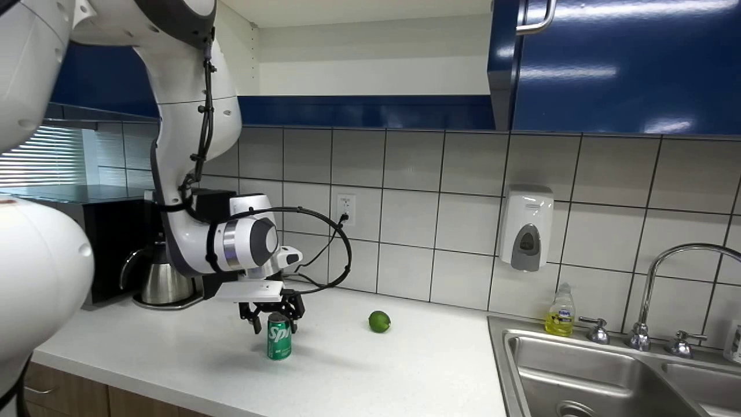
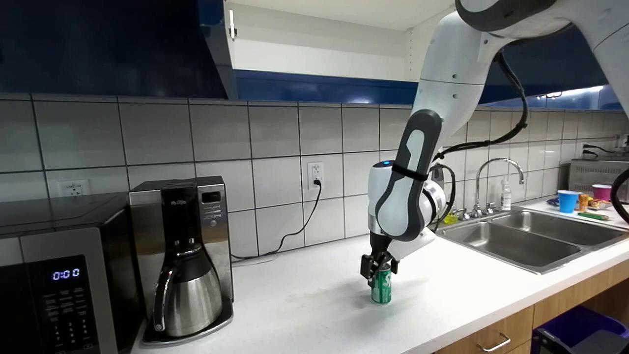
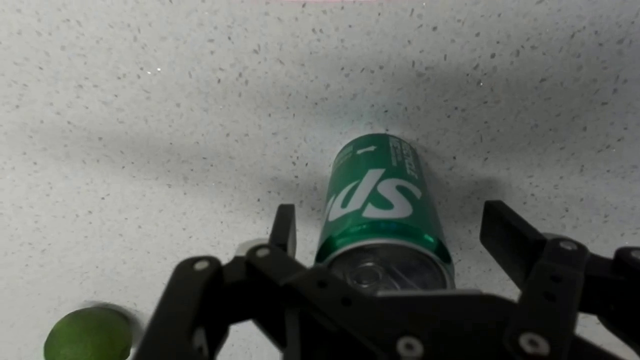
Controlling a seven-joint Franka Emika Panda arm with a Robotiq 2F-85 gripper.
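Note:
A green Sprite can [image 1: 279, 339] stands upright on the white counter. My gripper [image 1: 275, 326] is low over it with fingers open, the fingers on either side of the can's upper part. In the wrist view the can [image 3: 379, 198] lies between the two fingertips, with a gap on each side; the gap on the right looks a bit wider. The gripper body covers part of the can's top there. From the other side, the can [image 2: 381, 287] shows below the gripper [image 2: 379, 272].
A lime [image 1: 379, 321] rests on the counter to the can's right. The sink [image 1: 510, 361] and a soap bottle [image 1: 560, 313] are farther right. A coffee maker [image 2: 222, 236] and a microwave [image 2: 94, 283] stand at the other end. Counter around the can is clear.

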